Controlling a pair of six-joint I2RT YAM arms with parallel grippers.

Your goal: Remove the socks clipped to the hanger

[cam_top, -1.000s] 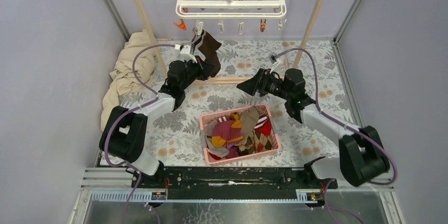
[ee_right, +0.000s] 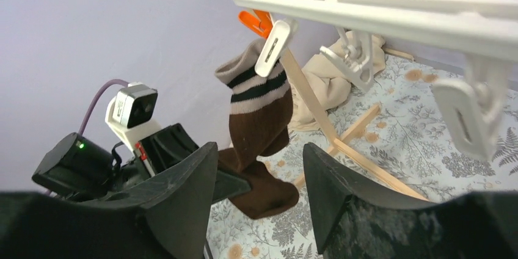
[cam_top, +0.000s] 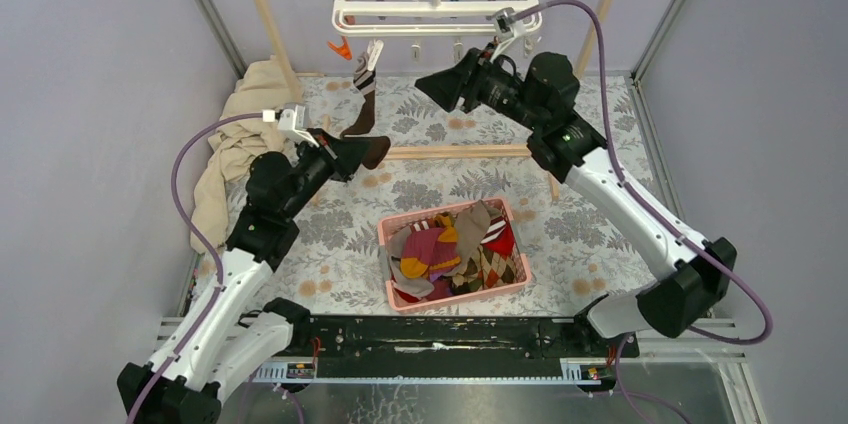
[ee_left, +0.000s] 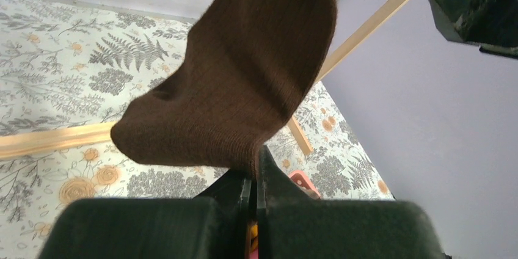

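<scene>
A brown sock with striped cuff hangs from a white clip at the hanger's left end, drawn down toward my left gripper; that gripper is shut on the sock's lower part, which rises between its fingertips. In the right wrist view the sock is held at the top by the clip, with the left arm to the left of it. My right gripper is raised below the hanger, part open with nothing between its fingers.
A pink basket of mixed socks stands front centre. Cream cloth lies at the left, beside the wooden stand. Several other clips line the hanger, with no socks visible on them.
My left arm has drawn down and left, pulling the sock straighter. My right gripper has risen and moved left toward the hanger.
</scene>
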